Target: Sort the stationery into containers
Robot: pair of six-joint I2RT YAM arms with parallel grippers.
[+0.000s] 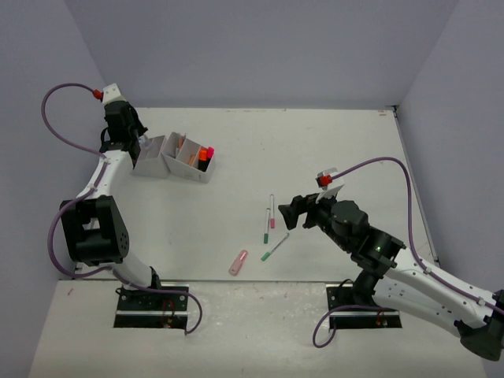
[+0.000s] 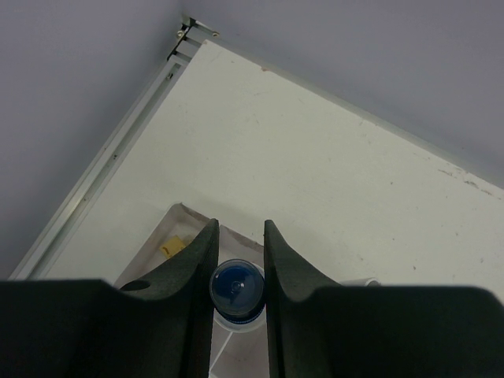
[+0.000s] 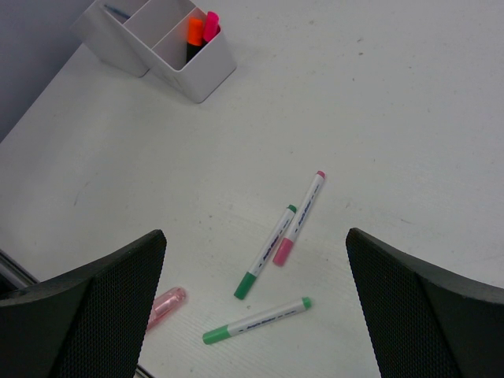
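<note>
Between the fingers of my left gripper a round blue end of a cylindrical item [image 2: 238,290] is gripped, above the far-left grey container [image 1: 151,164]. Its lower part is hidden. The neighbouring divided container [image 1: 187,171] holds several items, an orange-capped marker [image 1: 203,155] and a pink one [image 1: 210,152] among them. Over the right half of the table, my right gripper is open and empty. Below it lie two green-ended markers [image 3: 266,252] [image 3: 257,320], a pink-ended marker [image 3: 300,218] and a pink tube-like item [image 3: 165,305].
Free white table [image 1: 315,142] spreads across the middle and back. Grey walls [image 1: 268,55] stand behind and at both sides. A small yellow item [image 2: 172,246] sits inside the container under my left gripper.
</note>
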